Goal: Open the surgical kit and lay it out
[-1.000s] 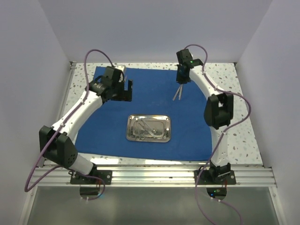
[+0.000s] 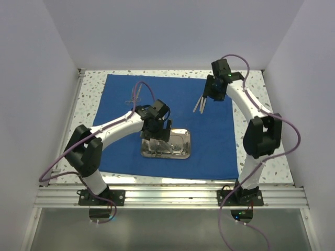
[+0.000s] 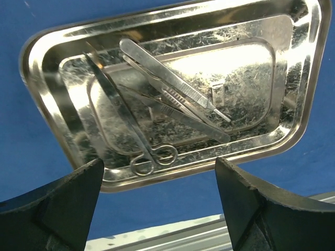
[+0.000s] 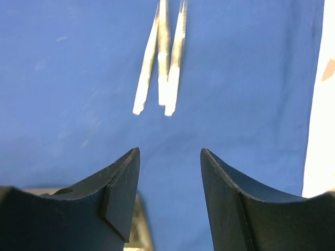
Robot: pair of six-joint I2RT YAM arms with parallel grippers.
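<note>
A steel tray (image 3: pixel 298 125) fills most of the left wrist view. In it lie ring-handled scissors or a clamp (image 3: pixel 128 117), a flat metal handle with a narrow tip (image 3: pixel 162 73), and slim tweezers-like tools (image 3: pixel 183 117), overlapping. My left gripper (image 2: pixel 163 133) hovers over the tray in the top view, its fingers (image 3: pixel 78 193) apart and empty. Three slim pale instruments (image 4: pixel 174 68) lie side by side on the blue cloth toward the back right. Over their right side is my right gripper, open, nothing between its fingers.
Ring-handled metal tools (image 2: pixel 135 95) lie on the cloth at the back left. The blue cloth (image 2: pixel 212 141) is bare right of the tray. A speckled table border (image 2: pixel 267 146) surrounds it.
My left gripper has come from the back left toward the front, over the tray. The right gripper has shifted right.
</note>
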